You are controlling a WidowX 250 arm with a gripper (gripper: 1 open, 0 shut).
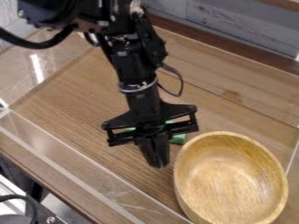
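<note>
My black gripper point(155, 153) points down just above the wooden table, left of a large empty wooden bowl point(230, 179). Its fingers are close together, shut, with nothing visible between them. A small green object point(177, 138) lies on the table behind the gripper, mostly hidden by it.
The wooden table point(76, 96) is otherwise clear to the left and behind the arm. A grey plank wall runs along the back. A clear edge strip borders the left and front, with black cables at the lower left.
</note>
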